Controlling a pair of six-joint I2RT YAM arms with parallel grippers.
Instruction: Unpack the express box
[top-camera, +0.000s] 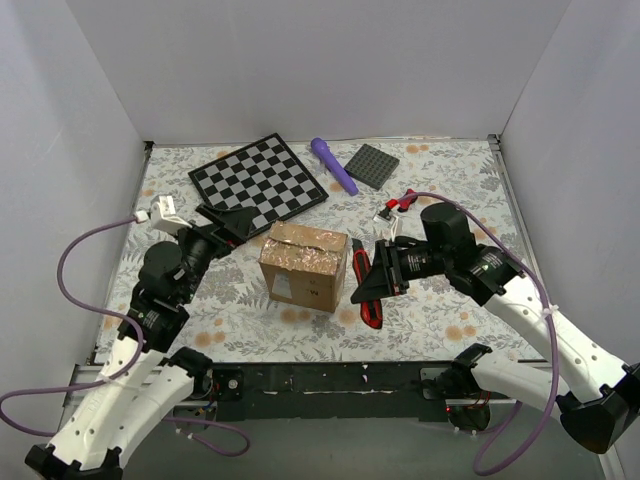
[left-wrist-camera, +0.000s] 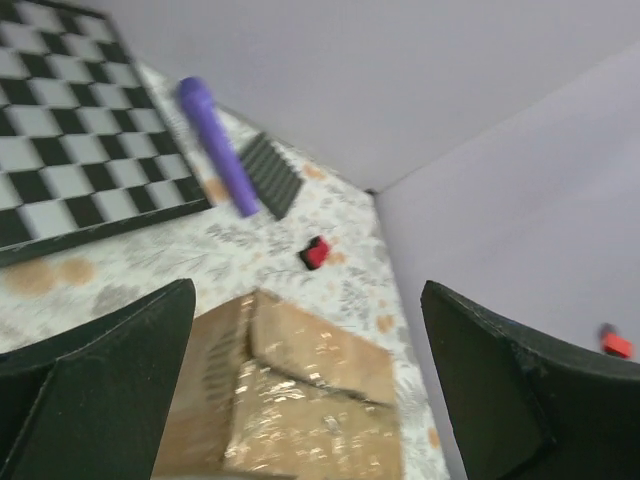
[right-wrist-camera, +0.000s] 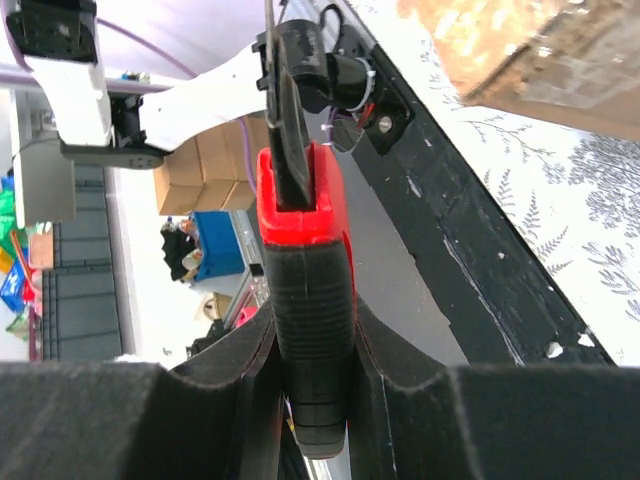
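Observation:
The cardboard box (top-camera: 304, 266), covered in shiny tape, stands mid-table; a dark slit runs along its taped top in the left wrist view, where the box (left-wrist-camera: 318, 400) fills the lower middle. To its left, my left gripper (top-camera: 243, 222) is open and clear of the box, its two fingers (left-wrist-camera: 110, 385) apart with nothing gripped. My right gripper (top-camera: 372, 285) is shut on a red and black utility knife (top-camera: 366, 290), right of the box. Seen from the right wrist, the knife (right-wrist-camera: 312, 320) points up between the fingers, and a corner of the box (right-wrist-camera: 530, 55) shows at upper right.
Behind the box lie a checkered board (top-camera: 258, 180), a purple microphone-shaped object (top-camera: 333, 166) and a dark grey square pad (top-camera: 371, 166). A small red and black item (top-camera: 408, 199) lies near my right arm. The table's front left is bare.

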